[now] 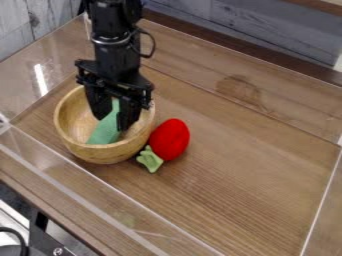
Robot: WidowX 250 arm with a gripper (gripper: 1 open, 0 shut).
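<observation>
My black gripper (114, 98) hangs over a light wooden bowl (94, 152) at the centre left, its fingers reaching down over the back of the bowl. A green object (106, 130) lies tilted in the bowl with its upper end at the fingers; the fingers look closed around that end, though the dark fingers make this hard to see. Right of the bowl lies a red rounded object (170, 137), with a small pale green piece (150, 159) at its lower left.
The wooden table (247, 180) is clear on the right. A pale wall or board (267, 25) runs along the back, and the table's edge is at the lower left.
</observation>
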